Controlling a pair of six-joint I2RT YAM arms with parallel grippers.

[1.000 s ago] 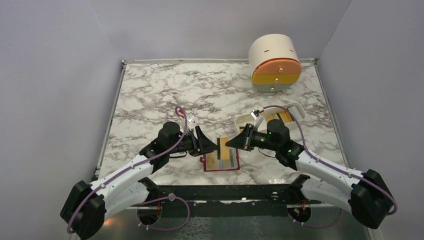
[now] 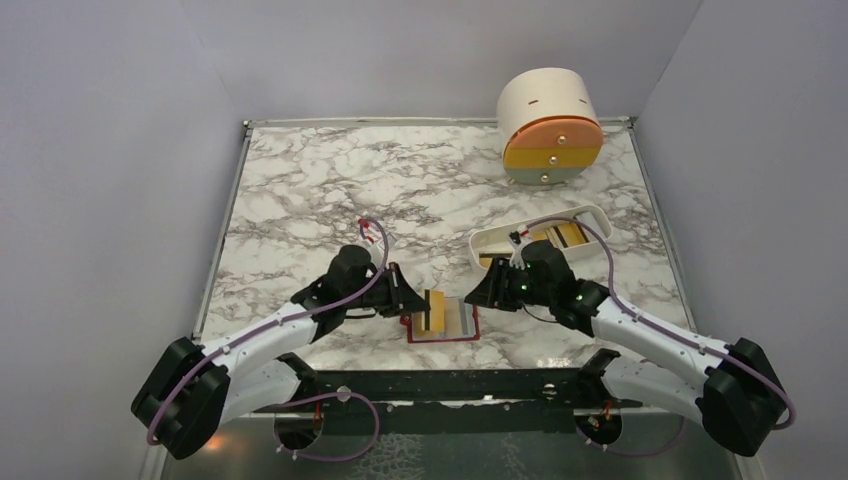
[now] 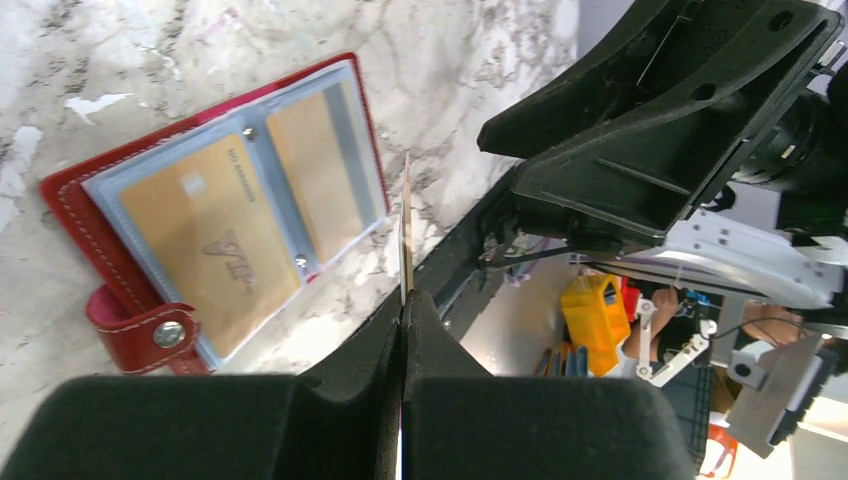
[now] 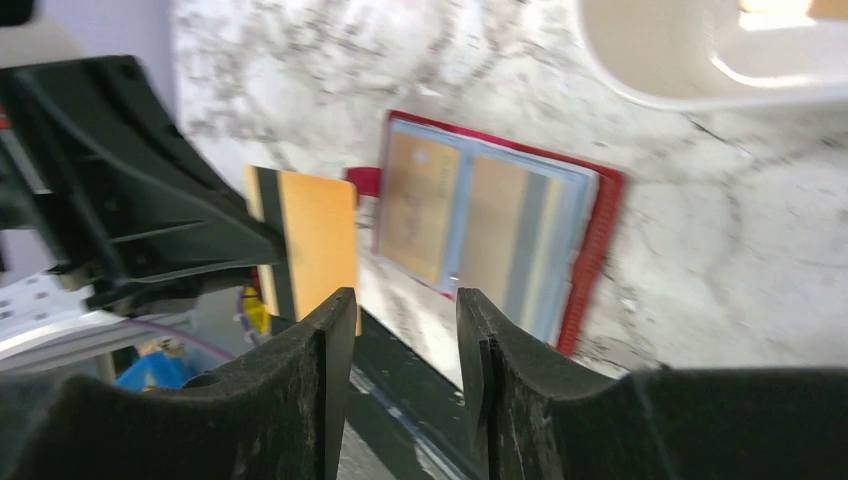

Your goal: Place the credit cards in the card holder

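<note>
A gold card with a dark stripe (image 4: 318, 235) is pinched by its striped side in my left gripper (image 2: 421, 301), which is shut on it. In the left wrist view that card (image 3: 406, 235) shows edge-on, as a thin line rising from the fingertips. My right gripper stands open to the right of the card, nothing between its fingers. Below lies the red card holder (image 3: 75, 208), spread open on the table, its clear sleeves showing gold cards (image 3: 210, 240) on both sides. Its snap strap (image 3: 150, 335) is at the left edge.
A white tray (image 2: 486, 240) with more cards (image 2: 571, 234) stands behind my right gripper. A drum-shaped cabinet with coloured drawers (image 2: 550, 130) is at the back right. The table's back left (image 2: 330, 180) is bare.
The card was between both grippers; my left one has shut on it and the right has let go. Card and left gripper have shifted left and slightly towards the front, while the right gripper has moved right, away from it.
</note>
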